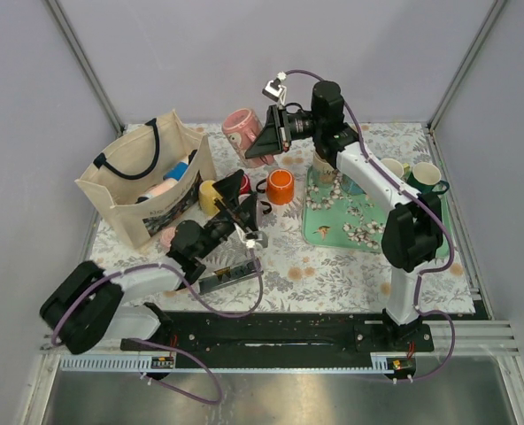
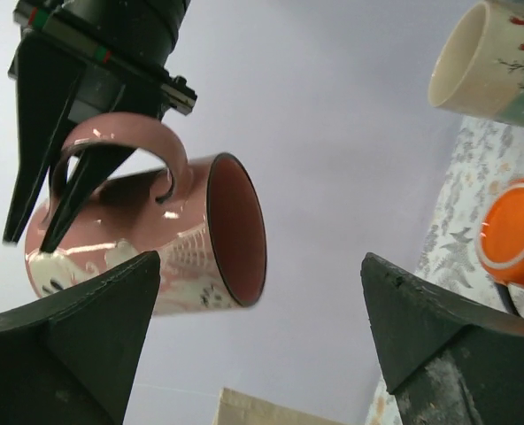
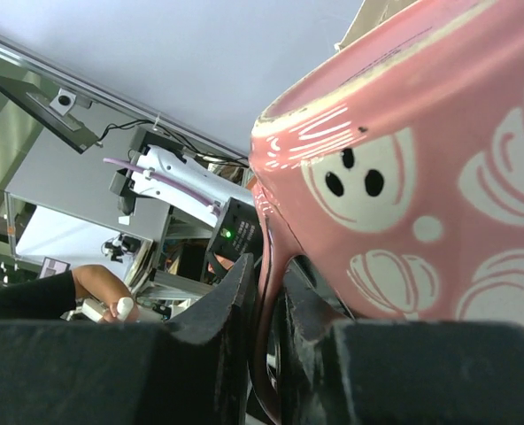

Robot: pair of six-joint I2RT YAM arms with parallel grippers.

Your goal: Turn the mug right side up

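Observation:
The pink mug (image 1: pixel 242 133), printed with cartoon faces, hangs in the air on its side at the top centre of the top view. My right gripper (image 1: pixel 274 133) is shut on its handle, seen close in the right wrist view (image 3: pixel 395 204). In the left wrist view the mug (image 2: pixel 156 248) is tilted, its rim facing right. My left gripper (image 1: pixel 237 197) is open below the mug, which is up beyond the left finger in the left wrist view, with nothing between its fingers.
An orange mug (image 1: pixel 280 186) lies just right of my left gripper. A green tray (image 1: pixel 328 226) holds several mugs, a canvas bag (image 1: pixel 111 190) stands left, and a metal strip (image 1: pixel 227 276) lies in front. The front centre of the table is fairly clear.

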